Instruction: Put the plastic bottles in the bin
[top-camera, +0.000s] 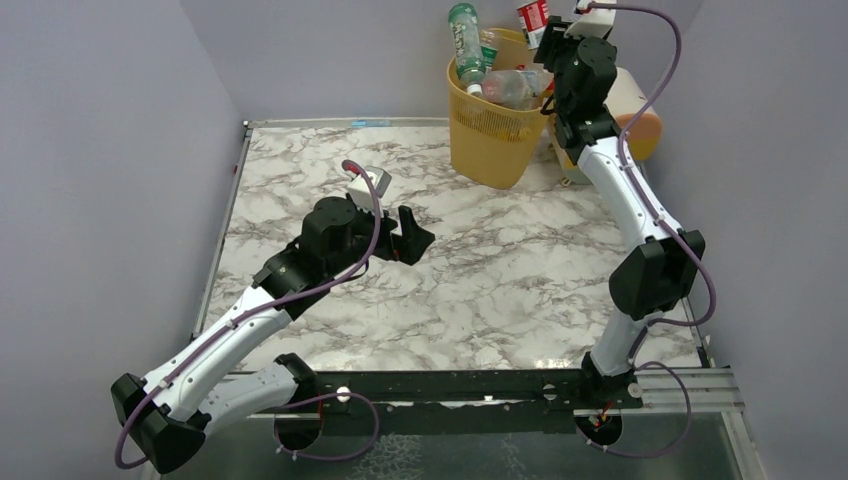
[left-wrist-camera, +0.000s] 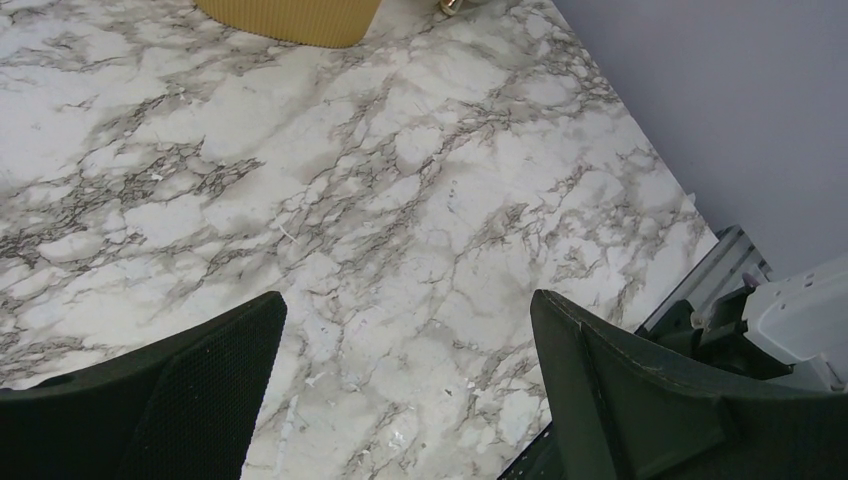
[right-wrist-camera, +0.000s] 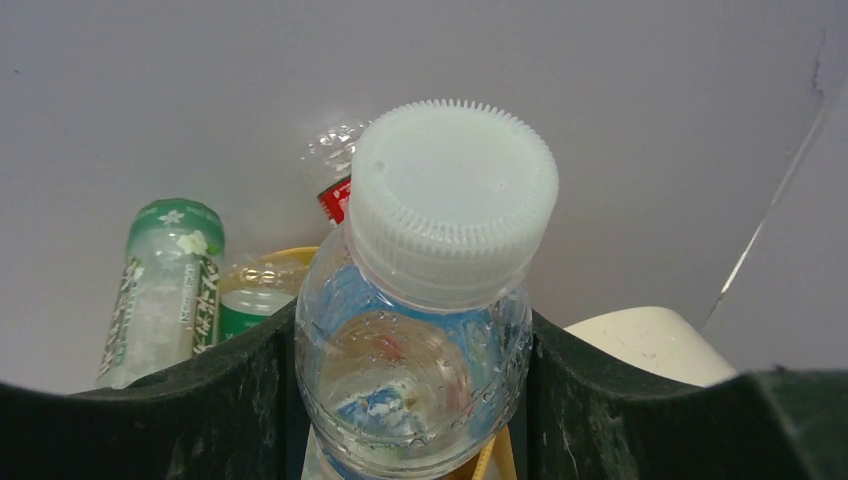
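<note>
A yellow bin (top-camera: 492, 150) at the back of the table is full of bottles: a tall green bottle (top-camera: 466, 45), a clear bottle (top-camera: 512, 87) and others. My right gripper (top-camera: 550, 45) is over the bin's back right, shut on a clear plastic bottle with a white cap (right-wrist-camera: 450, 200), which fills much of the right wrist view. My left gripper (top-camera: 405, 235) hangs open over the middle of the marble table; in the left wrist view nothing is between its fingers.
A cream and orange container (top-camera: 640, 120) stands right of the bin against the back. The marble table (left-wrist-camera: 380, 220) is clear in front. Grey walls close in the sides and back.
</note>
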